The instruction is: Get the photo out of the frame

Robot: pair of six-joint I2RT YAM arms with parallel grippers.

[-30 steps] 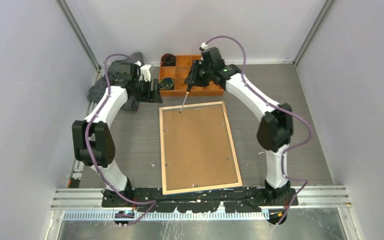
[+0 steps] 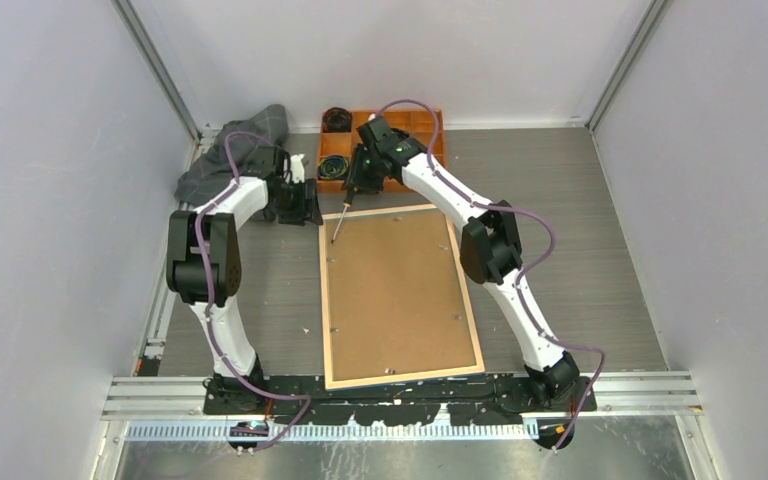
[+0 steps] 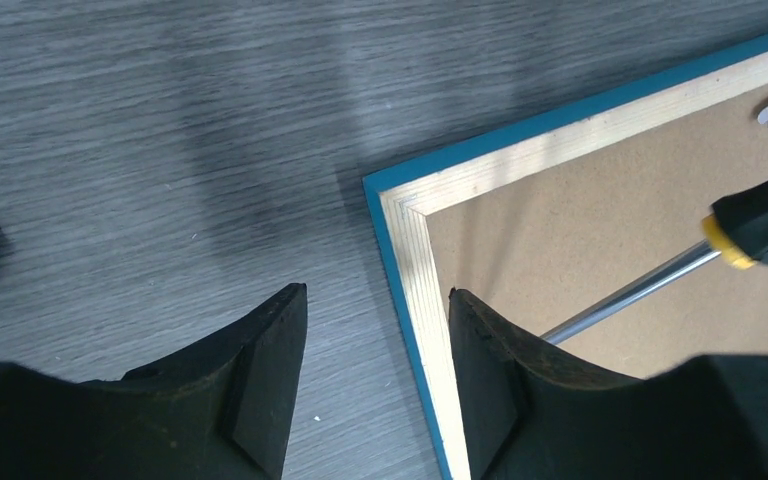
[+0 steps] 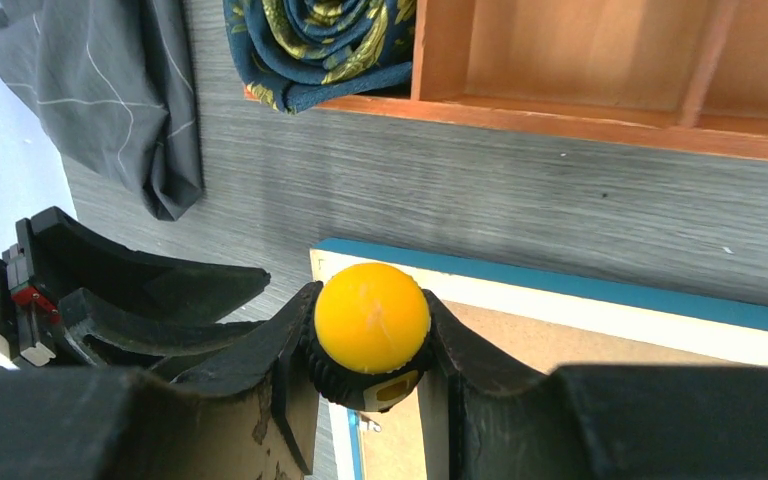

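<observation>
The frame lies face down, its brown backing board up and several small metal tabs along the inner edge. My right gripper is shut on the black handle of a screwdriver with a yellow end. Its metal shaft slants down over the board near the frame's far left corner; whether the tip touches cannot be told. My left gripper stands part open beside that corner, nothing gripped between its fingers. The photo is hidden.
Behind the frame sits an orange compartment box holding rolled dark cloth items. A grey cloth is heaped at the back left. Floor to the right of the frame is clear.
My right arm has moved left and down, carrying the screwdriver from the frame's upper middle to its far left corner. The left gripper has come slightly nearer the corner. The frame has not moved.
</observation>
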